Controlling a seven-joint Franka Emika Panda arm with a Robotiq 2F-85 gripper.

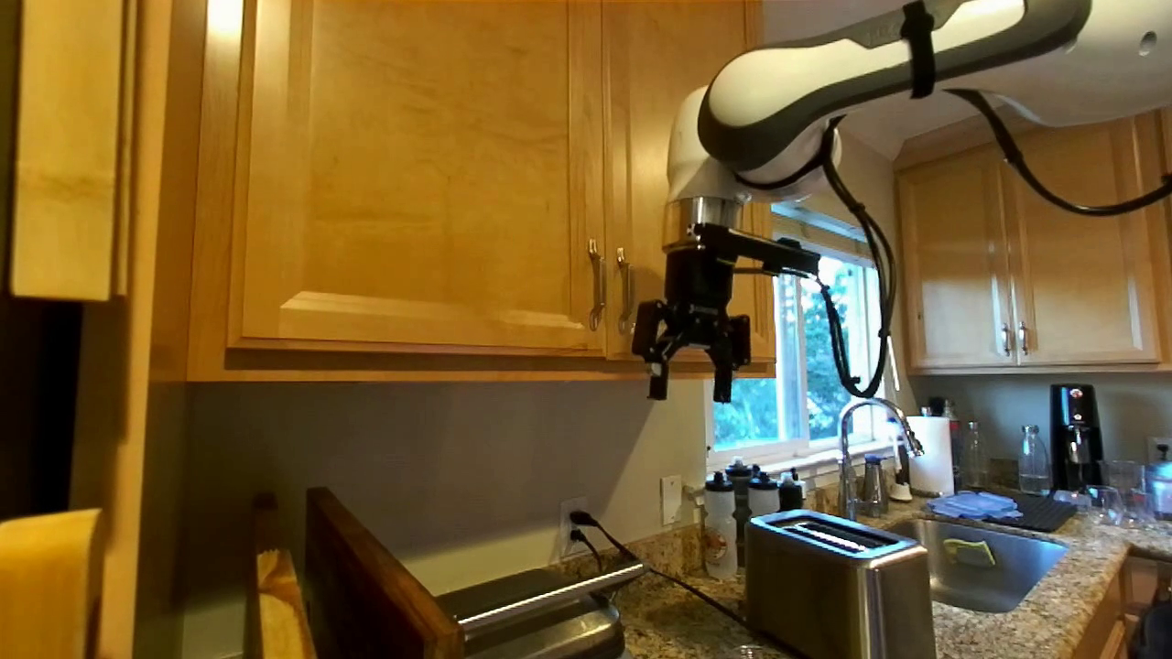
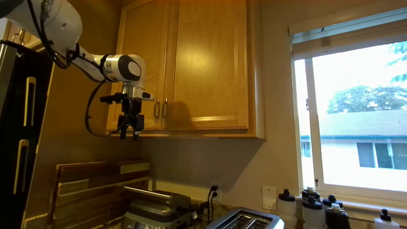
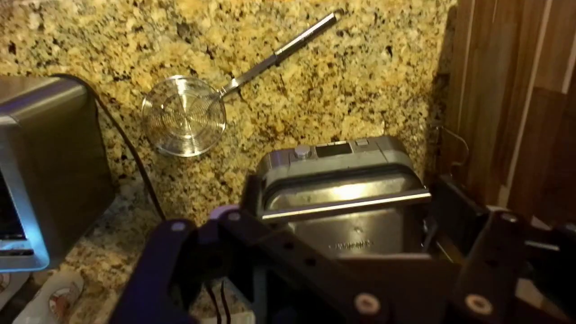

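Observation:
My gripper (image 1: 691, 394) hangs pointing down in front of the upper cabinet (image 1: 428, 176), high above the counter. Its fingers stand open and nothing shows between them. In the wrist view a round mesh strainer (image 3: 185, 116) with a long metal handle (image 3: 305, 38) lies on the granite counter (image 3: 345, 86). Below the gripper in that view is a closed silver countertop grill (image 3: 348, 229), its bar handle across the front. Left of the strainer stands a steel toaster (image 3: 59, 156), which exterior view 1 shows empty-slotted on top.
Wooden cutting boards (image 2: 99, 190) lean beside the grill. Several bottles (image 1: 720, 527) stand behind the toaster, with the sink (image 1: 978, 566) further right. A black cord (image 3: 129, 146) runs along the counter beside the toaster. Cabinet handles (image 2: 164, 110) protrude near the gripper.

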